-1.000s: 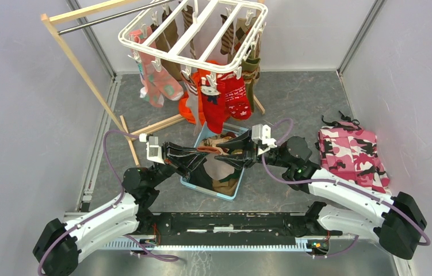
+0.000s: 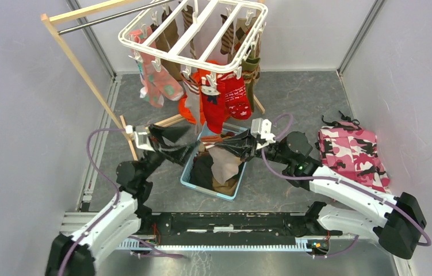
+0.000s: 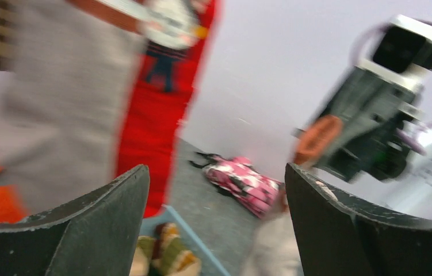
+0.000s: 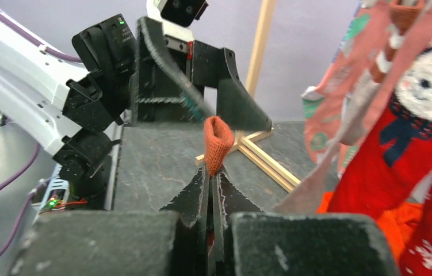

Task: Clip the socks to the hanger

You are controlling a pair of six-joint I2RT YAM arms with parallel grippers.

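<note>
My right gripper (image 2: 209, 144) is shut on the brown-orange cuff (image 4: 218, 138) of a grey sock, its fingertips pinching the fabric. The sock's grey body (image 2: 224, 165) hangs down over the blue bin. Just left of that cuff, my left gripper (image 2: 192, 139) stands open with nothing between its fingers. Above and behind both arms is the white hanger (image 2: 170, 56) with clips around its frame. Clipped along its near side are a red sock with a face (image 2: 213, 106), a red patterned sock (image 2: 238, 100) and a grey sock (image 3: 69, 98); pink socks (image 2: 159, 86) hang at the left.
The blue bin (image 2: 207, 192) below holds several dark and tan socks. A wooden stand (image 2: 81, 72) rises at the left. A pink camouflage bag (image 2: 351, 152) lies on the floor at the right, with bare floor between it and the bin.
The left gripper has let go of the sock's cuff, opened, and shifted to the back and left. The cuff remains with the right gripper, which has shut and hardly moved.
</note>
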